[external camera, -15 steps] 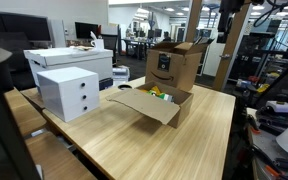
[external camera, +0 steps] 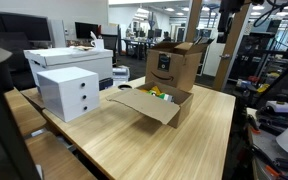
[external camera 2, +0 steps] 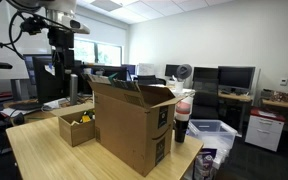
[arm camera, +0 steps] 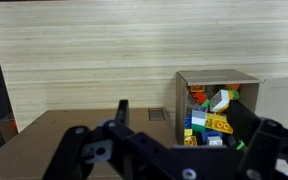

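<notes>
In the wrist view my gripper stands open, its two dark fingers wide apart and nothing held between them. Beyond it, lower right, an open cardboard box (arm camera: pixel 216 75) holds several colourful toy bricks (arm camera: pixel 216 122), partly hidden by the right finger. Exterior view 1 has the same box (external camera: pixel 174 114) on the wooden table with its flaps spread, the bricks (external camera: pixel 160 93) just visible inside. High above the table hangs the gripper (external camera: pixel 222 36), apart from everything. From the other side, the gripper (external camera 2: pixel 60 66) is above and left of the brick box (external camera 2: pixel 76 131).
A taller cardboard box (external camera 2: pixel 134 132) with raised flaps stands beside the brick box. White boxes (external camera: pixel 69 91) occupy the table's far left in exterior view 1. Bare wood (external camera: pixel 129 148) lies along the front.
</notes>
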